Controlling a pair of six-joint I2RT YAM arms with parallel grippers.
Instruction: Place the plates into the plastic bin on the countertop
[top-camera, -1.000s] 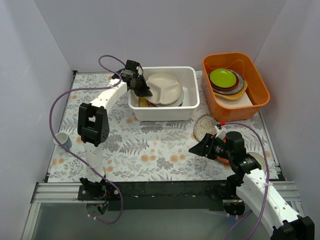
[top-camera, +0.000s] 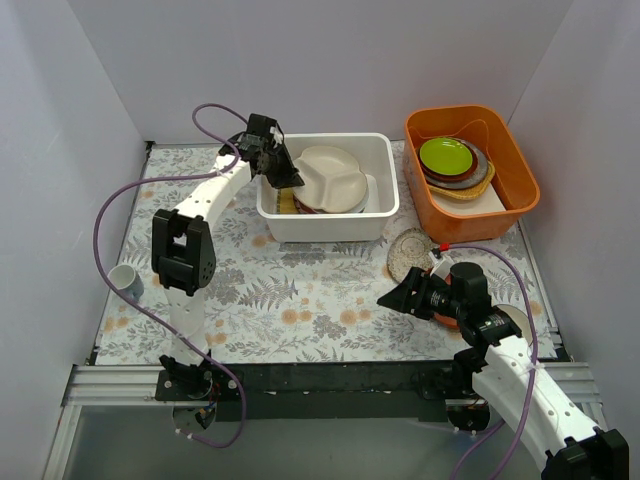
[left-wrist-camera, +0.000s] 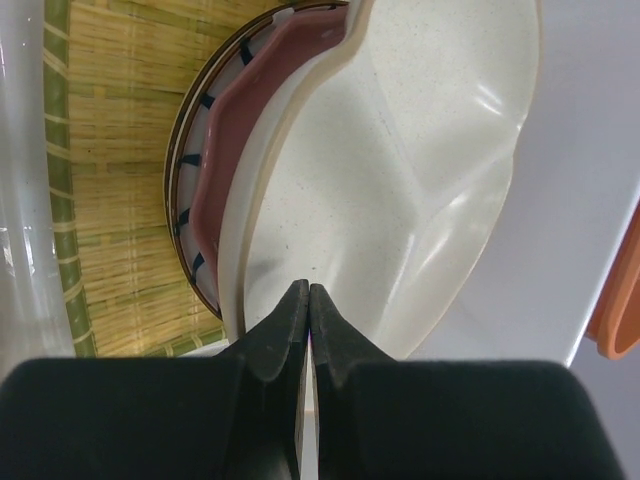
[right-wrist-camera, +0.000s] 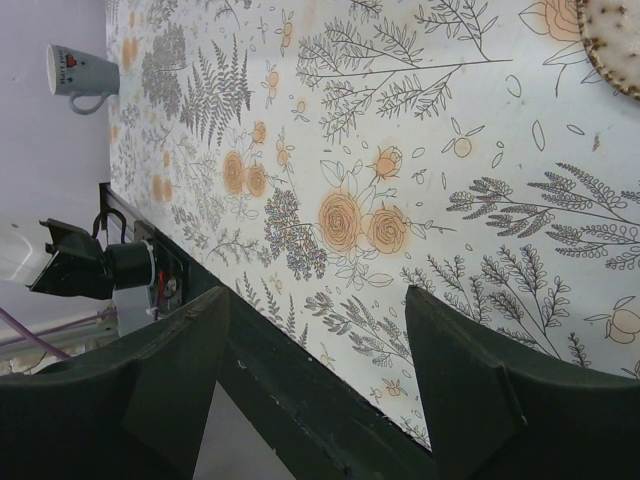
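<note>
A cream divided plate (top-camera: 332, 180) lies on top of other plates in the white bin (top-camera: 328, 231). My left gripper is shut at that plate's near-left side, with nothing visible between its tips. Beneath the plate, the left wrist view shows a dusty-pink plate (left-wrist-camera: 245, 120), a dark-rimmed plate (left-wrist-camera: 184, 185) and a woven yellow mat (left-wrist-camera: 120, 180). My right gripper is open and empty above the countertop. A speckled plate (top-camera: 408, 254) lies near it, while an orange dish (top-camera: 446, 321) and a pale plate (top-camera: 517, 319) are partly hidden by the right arm.
An orange bin (top-camera: 470, 226) at the back right holds a green plate (top-camera: 446, 156) and several other pieces. A mug (top-camera: 126, 281) stands at the left edge. Bare patterned countertop (top-camera: 300, 300) lies between the arms.
My left arm has shifted slightly toward the back left, its gripper staying by the divided plate. The right arm and the plates show no clear movement.
</note>
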